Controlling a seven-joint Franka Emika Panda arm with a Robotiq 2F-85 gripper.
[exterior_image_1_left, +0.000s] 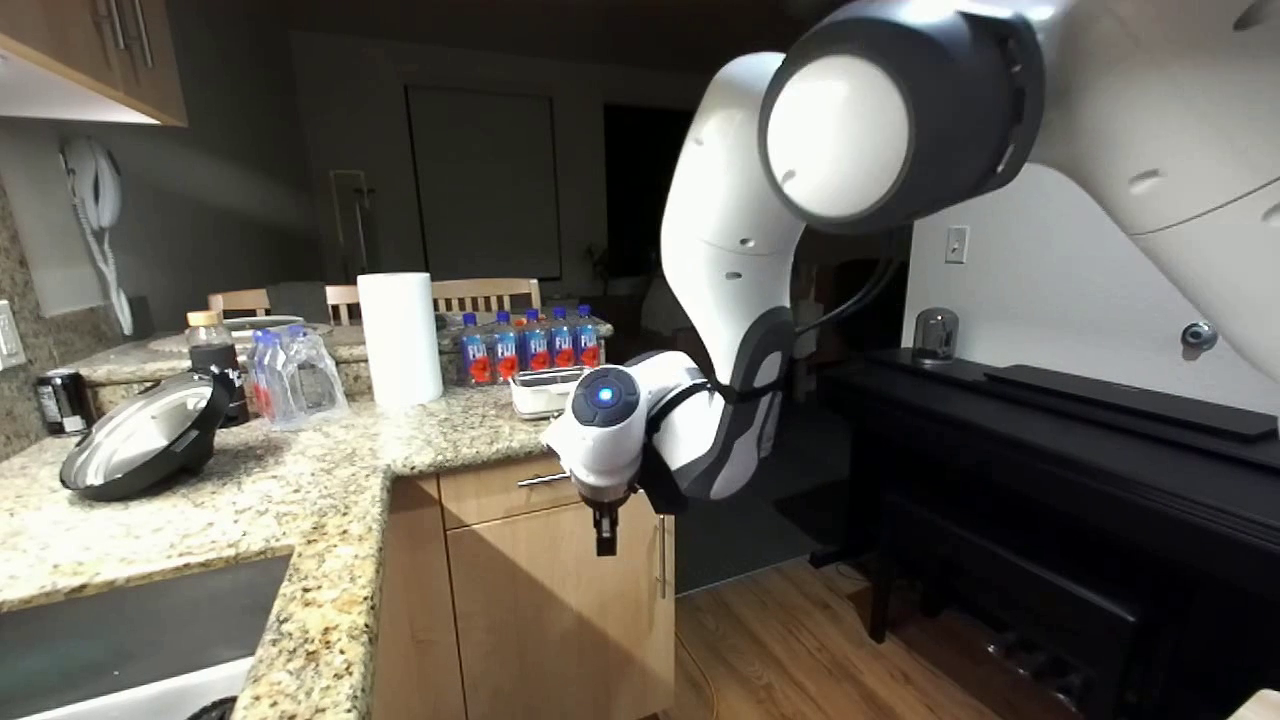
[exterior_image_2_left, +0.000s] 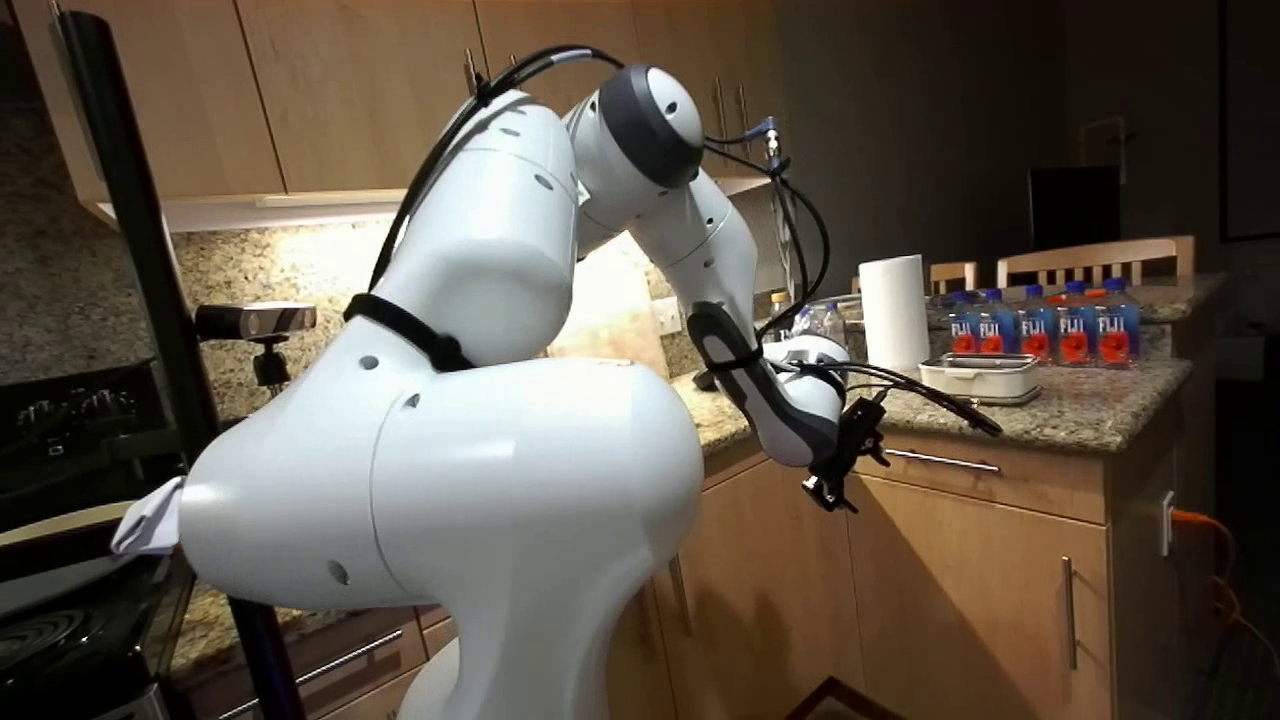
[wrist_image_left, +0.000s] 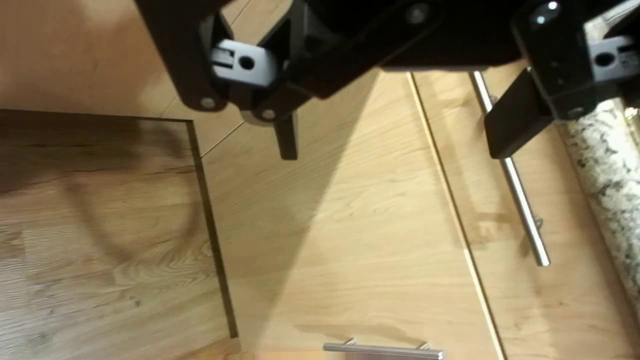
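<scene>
My gripper is open, and nothing is between its fingers. It hangs in front of the wooden cabinet, below the counter edge, as exterior view 1 shows with the gripper (exterior_image_1_left: 606, 534) pointing down. In the wrist view the drawer's metal handle (wrist_image_left: 523, 207) passes behind the right finger (wrist_image_left: 517, 117); whether they touch I cannot tell. The drawer (exterior_image_2_left: 1032, 482) looks closed. Beneath it is a cabinet door (exterior_image_1_left: 552, 612) with an upright handle (exterior_image_1_left: 661, 558), also closed. My wrist partly covers the drawer handle (exterior_image_1_left: 543, 480) in exterior view 1.
On the granite counter (exterior_image_1_left: 480, 426) stand a white lidded container (exterior_image_2_left: 978, 377), a paper towel roll (exterior_image_1_left: 399, 340), several water bottles (exterior_image_2_left: 1038, 324) and a tilted pan lid (exterior_image_1_left: 150, 438). A black piano (exterior_image_1_left: 1044, 432) is at the right. Bare floor (wrist_image_left: 120, 270) lies below.
</scene>
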